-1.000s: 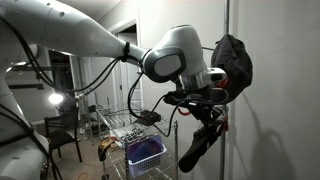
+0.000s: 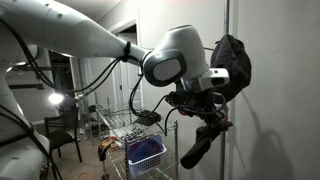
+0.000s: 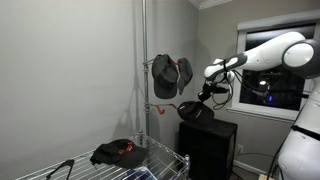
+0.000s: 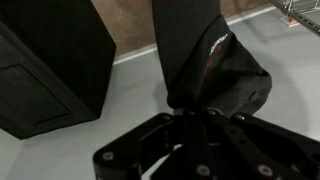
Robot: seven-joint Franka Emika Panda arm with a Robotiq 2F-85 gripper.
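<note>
A floppy black hat hangs in the air below my gripper, close to the wall pole. In the wrist view the gripper is shut at the edge of the hat, and the dark cloth runs out from between the fingertips. The second exterior view has the hat in front of a black cabinet, below the arm. Against the dark cloth, the exact pinch is hard to make out.
Other dark hats hang on the upright pole, with red hooks lower down. A wire rack holds one more dark hat. The black cabinet stands on the right, and a bin sits in the rack.
The gripper has shifted and turned slightly over the last second. The black hat still hangs below it and sways a little.
</note>
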